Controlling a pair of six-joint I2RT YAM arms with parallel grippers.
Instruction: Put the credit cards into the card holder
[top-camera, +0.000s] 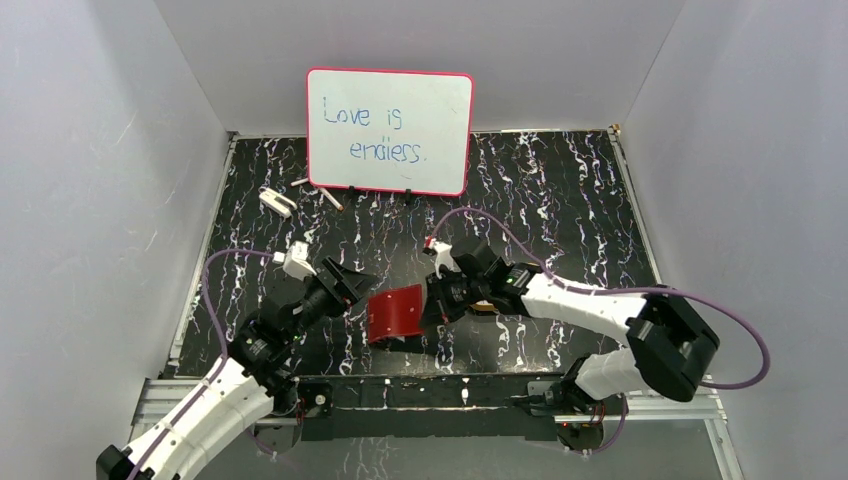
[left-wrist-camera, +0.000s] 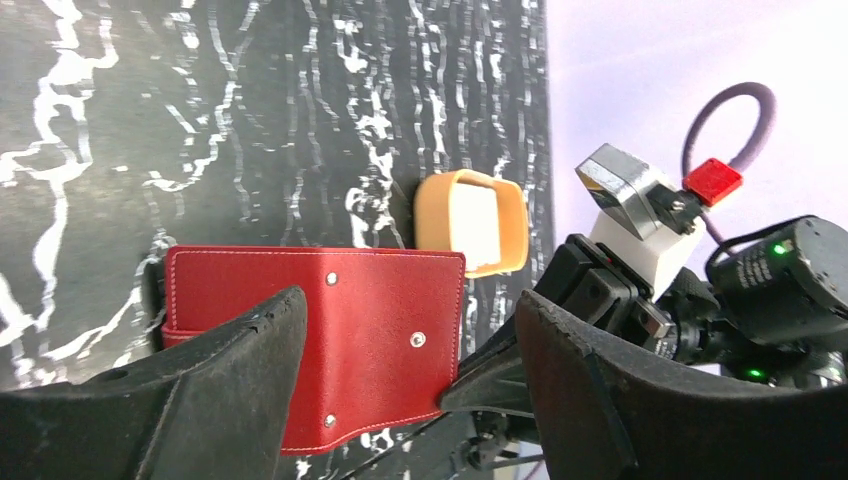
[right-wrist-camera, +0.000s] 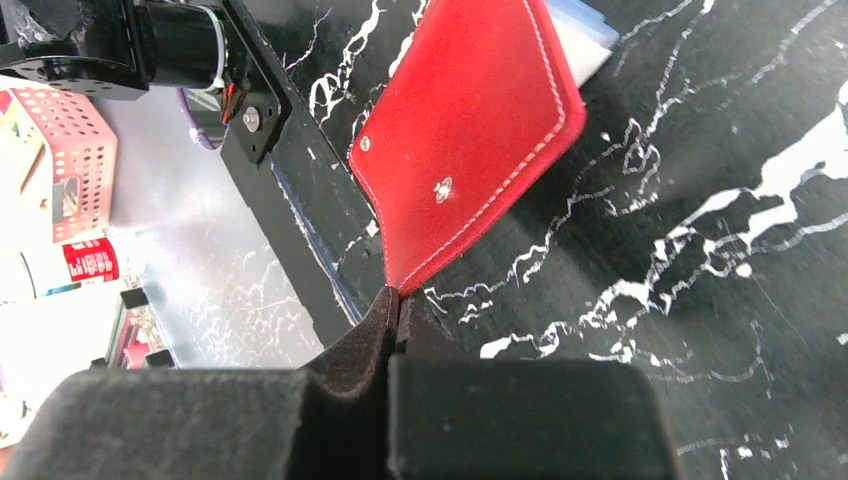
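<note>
The red leather card holder (top-camera: 394, 313) lies low over the table at front centre, its flap toward the left wrist camera (left-wrist-camera: 370, 330). My right gripper is shut at the holder's edge, pinching its corner. Translucent blue and white sleeves (right-wrist-camera: 582, 45) show from under the red cover in the right wrist view. My left gripper (top-camera: 355, 285) stands open just left of and above the holder, nothing between its fingers. An orange tray with white cards (left-wrist-camera: 470, 215) sits beyond the holder, mostly behind the right arm in the top view.
A whiteboard (top-camera: 390, 100) stands at the back, with markers (top-camera: 330, 198) and a white eraser (top-camera: 276, 202) at its left. The middle and back right of the marble table are clear.
</note>
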